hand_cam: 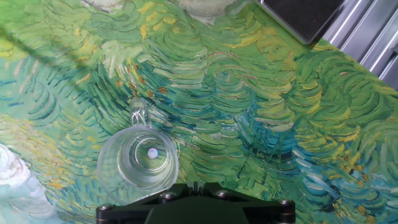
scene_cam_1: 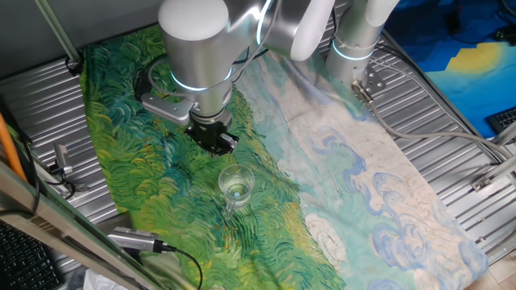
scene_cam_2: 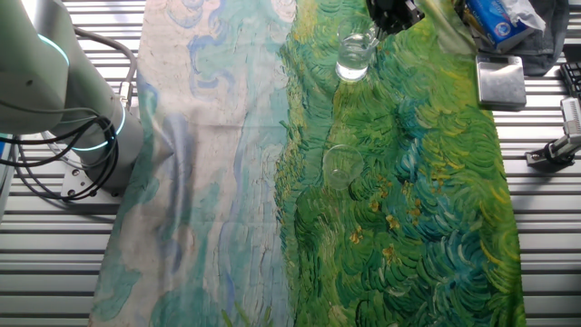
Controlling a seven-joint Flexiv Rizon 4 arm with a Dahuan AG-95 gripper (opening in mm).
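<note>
A clear glass mug (scene_cam_1: 236,187) stands upright on the painted cloth, its handle toward the lower left in exterior view 1. From above, in the wrist view, the mug (hand_cam: 138,163) shows a small pale round spot inside its base. My gripper (scene_cam_1: 231,145) hangs above the cloth near the mug, not touching it. At the bottom of the wrist view the gripper has its fingers together and nothing visible between them; the mug is just to their left. Exterior view 2 cuts off most of the gripper (scene_cam_2: 399,16) at its top edge.
A faint clear round object (scene_cam_2: 342,167), perhaps a dish, lies on the cloth in exterior view 2. A flat silver box (scene_cam_2: 500,82) and a blue packet (scene_cam_2: 497,23) sit at the cloth's edge. Much of the green cloth (scene_cam_2: 427,245) is bare.
</note>
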